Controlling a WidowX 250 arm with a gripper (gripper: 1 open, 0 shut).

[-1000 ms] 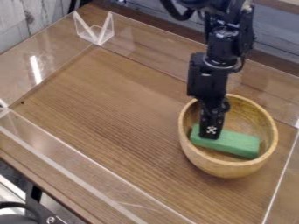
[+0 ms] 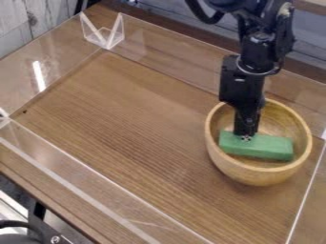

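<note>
A wooden bowl (image 2: pixel 257 172) stands on the right side of the wooden table, holding a green block (image 2: pixel 262 147) that lies flat in it. My black gripper (image 2: pixel 242 133) reaches down from above into the back left of the bowl, its tip right at the block's left end. It looks shut; whether anything is between its fingertips is hard to make out, and the tips partly hide that end of the block.
The wooden table (image 2: pixel 114 133) is mostly clear across its left and middle. A clear plastic object (image 2: pixel 105 30) stands at the back left corner. A pale wall edge runs behind the table.
The gripper has moved slightly to the right inside the bowl. The green block has shifted and turned a little, now lying more level, and the bowl has moved slightly right.
</note>
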